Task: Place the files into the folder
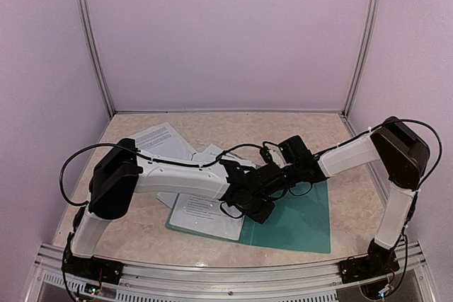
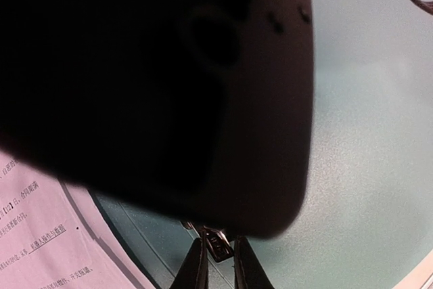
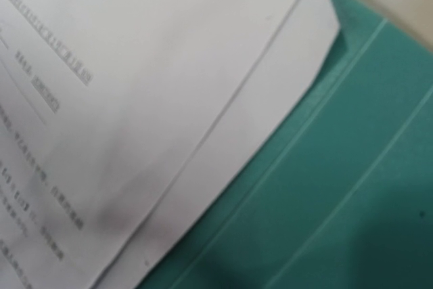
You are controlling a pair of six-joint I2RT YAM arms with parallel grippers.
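Observation:
A teal folder (image 1: pixel 291 228) lies open at the table's front middle, with printed sheets (image 1: pixel 202 215) on its left half, also visible as pink-tinted paper (image 2: pixel 47 248) in the left wrist view and as stacked pages (image 3: pixel 149 65) in the right wrist view. More sheets (image 1: pixel 152 139) lie behind at the left. My left gripper is low over the folder beside the paper's edge, its fingers slightly apart, with a small metal piece visible between or beyond them. My right gripper is at the folder's back, mostly hidden in the top view; its fingers are out of the right wrist view.
Both arms meet over the middle, close together, covering much of the folder. Bare table (image 1: pixel 297 123) shows at the back and right. Walls enclose the left, back and right.

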